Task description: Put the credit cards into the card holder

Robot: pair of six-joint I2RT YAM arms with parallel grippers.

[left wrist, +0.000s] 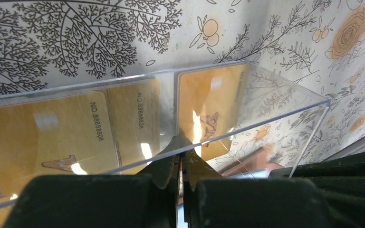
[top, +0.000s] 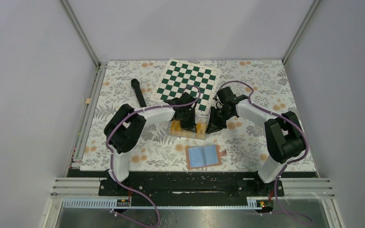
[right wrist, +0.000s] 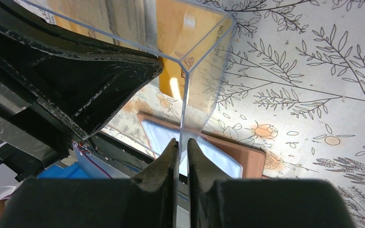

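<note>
The card holder (top: 204, 156) lies open near the table's front edge, brown with two pale blue panels. Gold cards, one toward the right end (left wrist: 212, 102) and others at the left (left wrist: 52, 133), are inside a clear box (right wrist: 184, 71). My left gripper is shut, its tips inside the box at the lower left edge of the right-hand card; whether the card is between them is not clear. At the box's right front corner, my right gripper is shut on the clear wall. Part of the box is hidden under the left gripper in the top view.
Behind the box lies a green and white checkered board (top: 187, 80). A black stick-like object (top: 138, 92) rests at the back left. The patterned tabletop is bare on the right side and at the front left.
</note>
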